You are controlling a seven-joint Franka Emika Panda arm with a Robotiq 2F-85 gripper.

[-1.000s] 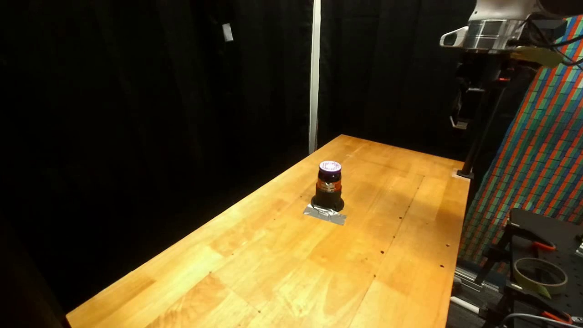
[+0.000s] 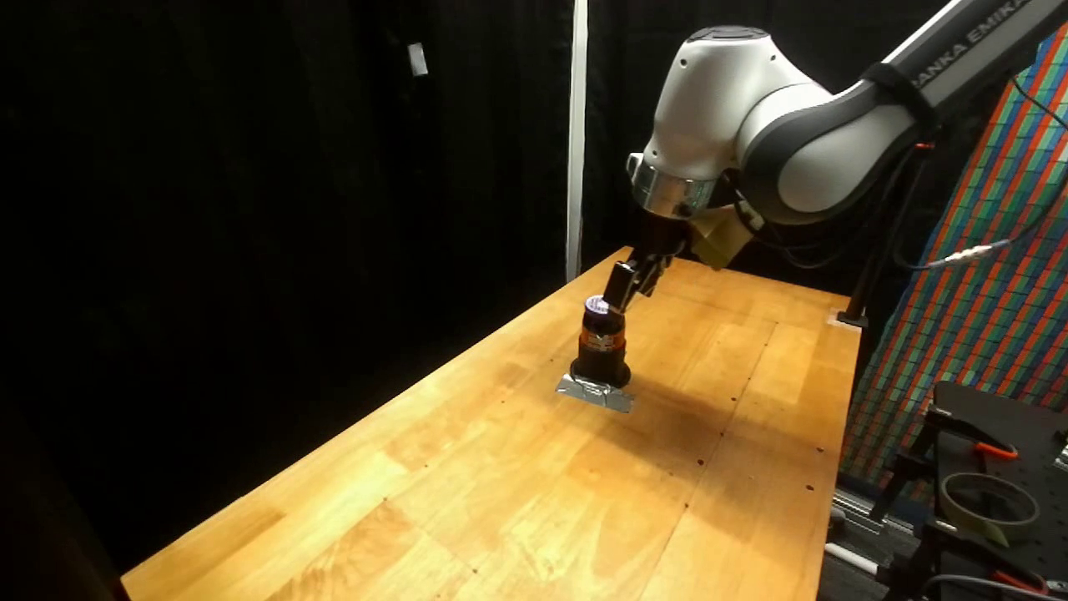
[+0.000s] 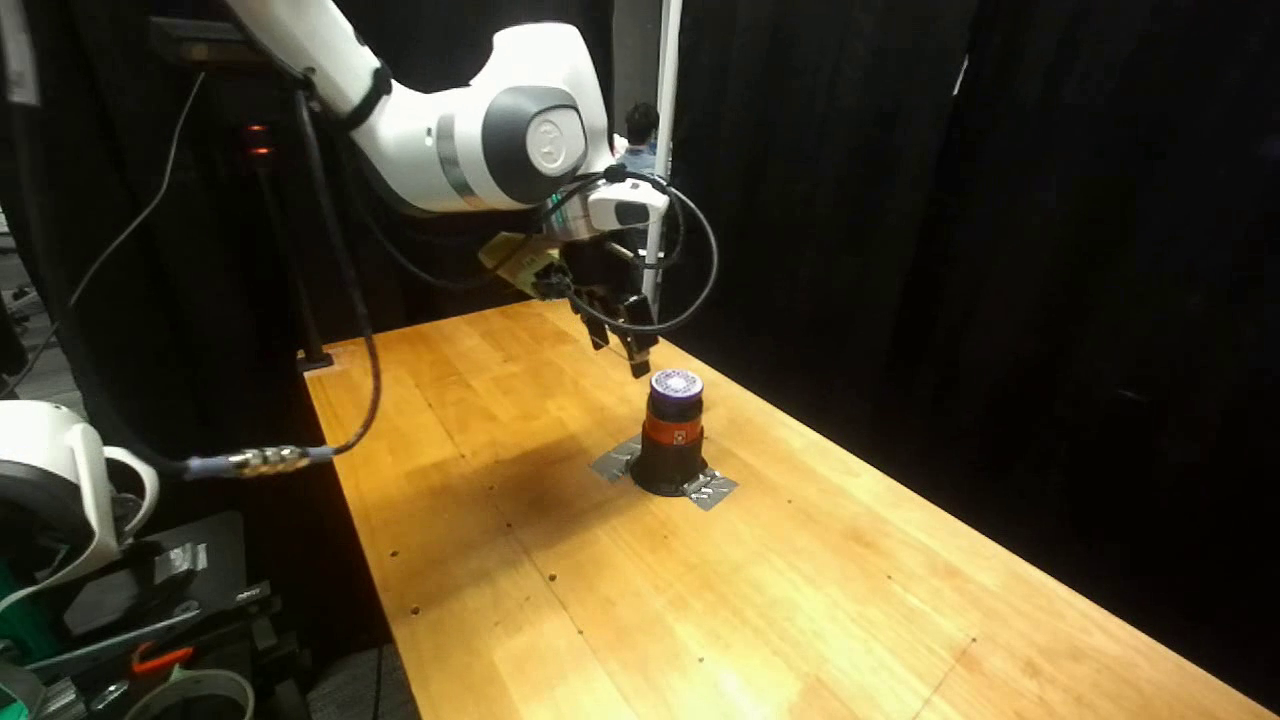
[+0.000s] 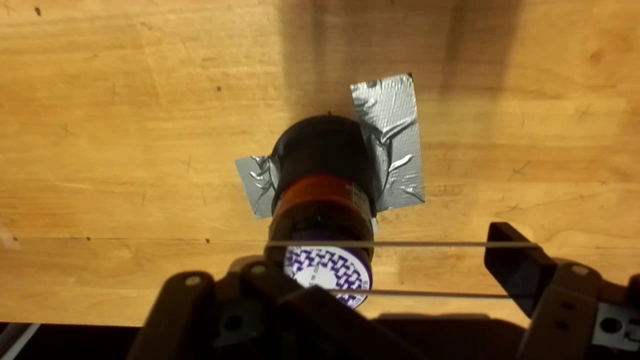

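Note:
A dark jar [image 3: 674,408] with an orange label and a white-and-purple patterned lid [image 4: 327,273] stands upright in a black round holder [image 3: 654,474]. Silver tape [image 4: 393,144] fixes that holder to the wooden table. Tilted, my gripper [image 3: 618,360] hangs beside the lid at about its height, its fingers apart. Seen from the wrist, the lid lies toward the left finger, which covers part of it, while the right finger [image 4: 516,264] is well clear. Nothing is gripped. Whether the left finger touches the lid, I cannot tell.
The wooden table [image 2: 481,471] is otherwise bare around the holder. Black curtains hang along its far side. A side cart [image 2: 1001,431] with a tape roll [image 2: 989,501] and tools stands beyond the table's edge. A cable loops near my wrist.
My arm has come from the right, beyond the table's back corner, over to the jar and lower, and the gripper is now tilted. The jar and holder have not moved.

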